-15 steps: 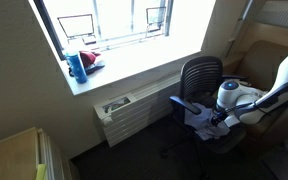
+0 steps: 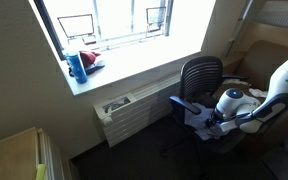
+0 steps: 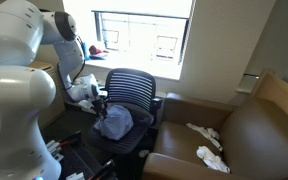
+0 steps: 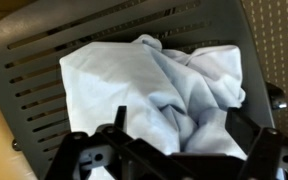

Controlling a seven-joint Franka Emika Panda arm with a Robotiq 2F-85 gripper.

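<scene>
A pale, crumpled cloth (image 4: 149,90) lies on the seat of the black office chair (image 3: 130,88). In the wrist view it spreads in folds over the slatted dark chair surface (image 4: 34,85). My gripper stands open at the lower edge of that view, its two fingers apart, with the cloth beneath and between them. From the second exterior view the cloth (image 3: 114,122) sits in front of the chair's backrest, and the gripper (image 3: 101,112) is at its left upper side. Whether the fingertips touch the fabric, I cannot tell.
Right of the chair stands a brown couch (image 3: 179,130) with white cloths (image 3: 212,158) on it. A windowsill (image 2: 134,66) holds a blue water bottle (image 2: 76,68) and a red item. Below it runs a white radiator (image 2: 139,112). The chair's armrests flank the seat.
The arm's wrist is lower over the chair seat than about a second ago. Less of the cloth shows beside the gripper in the first exterior view.
</scene>
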